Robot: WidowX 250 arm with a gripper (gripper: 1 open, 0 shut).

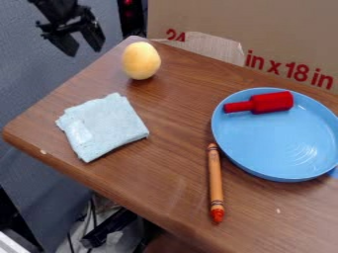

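My black gripper (79, 42) hangs at the top left, beyond the table edge, its two fingers apart with nothing visible between them. To its right on the wooden table stands a yellow egg-shaped object (141, 60). A folded pale blue cloth (102, 126) lies at the left of the table. A red cylindrical object with a narrow handle (270, 102) lies on a blue plate (278, 148) at the right. An orange crayon (215, 183) with a red tip lies left of the plate.
A cardboard box (251, 30) stands behind the table (158, 178). The middle of the table, between cloth and plate, is clear. Dark equipment sits below the table at the lower left.
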